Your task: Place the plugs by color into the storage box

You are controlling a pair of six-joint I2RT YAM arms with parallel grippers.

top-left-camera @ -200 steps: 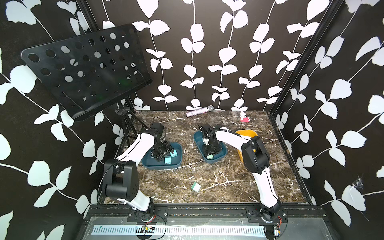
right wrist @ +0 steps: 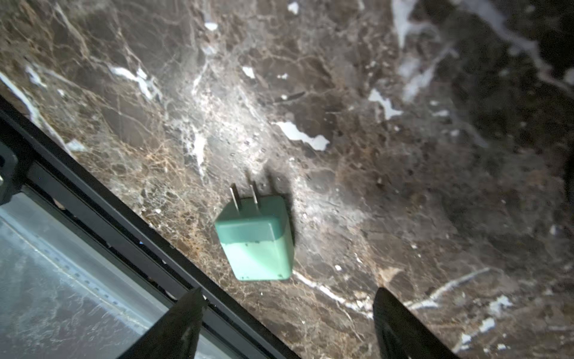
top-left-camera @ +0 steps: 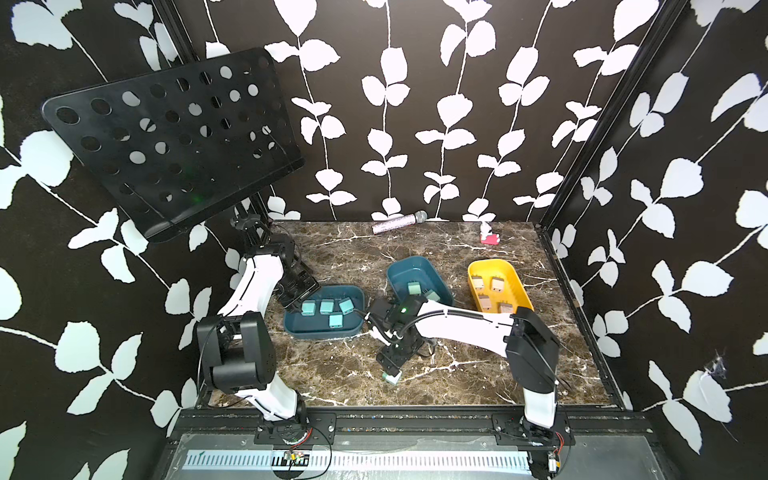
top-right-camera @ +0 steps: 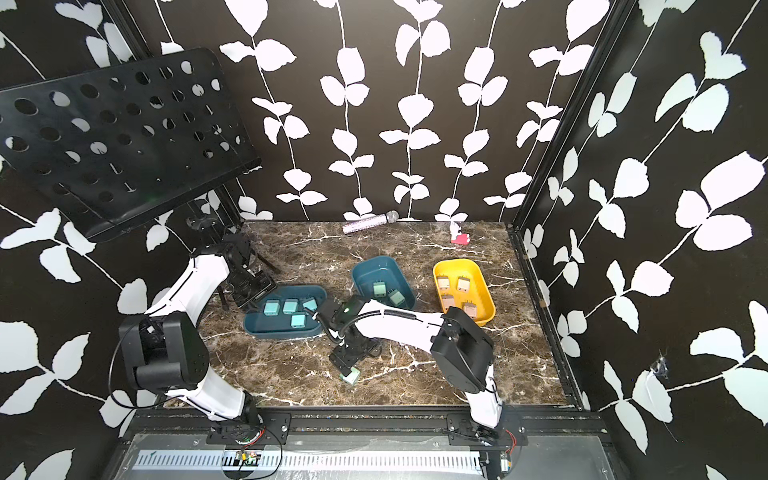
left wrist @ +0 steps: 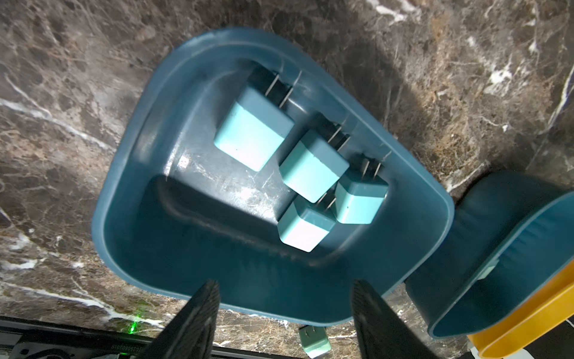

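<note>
One green plug [right wrist: 257, 239] lies on the marble table near its front edge, prongs up in the right wrist view. My right gripper is open just above it, nothing between its fingers. Several light-blue plugs [left wrist: 314, 167] rest in the left blue box [left wrist: 119, 161]. My left gripper hovers by this box's rim, fingers apart and empty. Green plugs [top-right-camera: 379, 288] sit in the middle teal box [top-right-camera: 365, 269], partly hidden by the right arm in the top left view. Pinkish plugs [top-left-camera: 497, 284] are in the yellow box [top-left-camera: 525, 293].
At the back lie a microphone-like stick [top-left-camera: 396, 223] and a small red-and-white object [top-left-camera: 489, 237]. A black perforated stand [top-left-camera: 172, 136] rises at the left. The right front of the table [top-left-camera: 488, 376] is clear.
My right arm has swung from the middle box toward the front, reaching the loose green plug. The left arm has lifted away from the blue box, up and to the left.
</note>
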